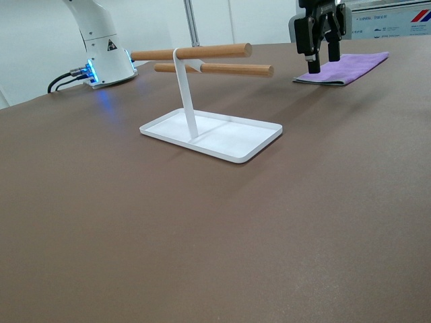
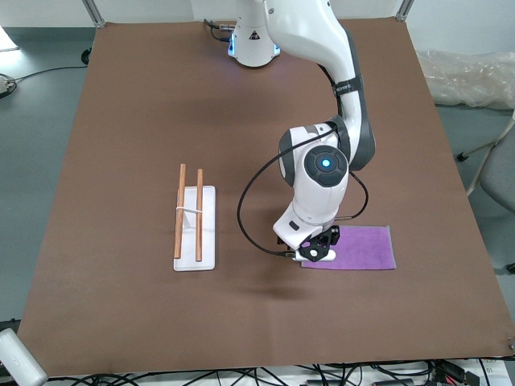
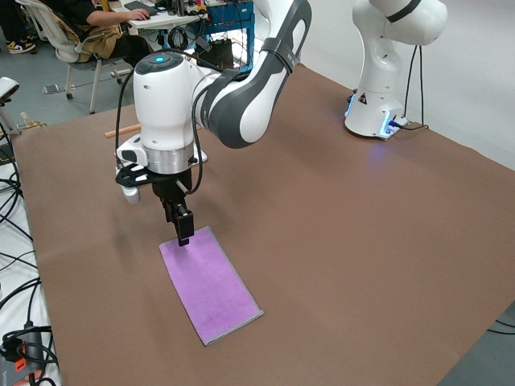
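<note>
A purple cloth (image 2: 362, 251) (image 1: 343, 67) (image 3: 211, 293) lies flat on the brown table. My black gripper (image 1: 323, 55) (image 3: 182, 235) points down over the cloth's edge nearest the white stand; in the right view its tips overlap that edge, and I cannot tell if they touch it. From the top camera the two fingers look apart, with nothing visible between them. In the left view the arm's white housing mostly hides it. The white stand (image 2: 205, 241) (image 1: 236, 138) with two wooden bars (image 2: 179, 211) (image 1: 215, 51) stands to the left of the cloth.
The brown table (image 2: 129, 297) is mostly clear around these things. The robot's base (image 3: 376, 112) stands at the back. Cables and equipment run along the table's front edge, and a grey chair (image 2: 503, 169) is off to the right.
</note>
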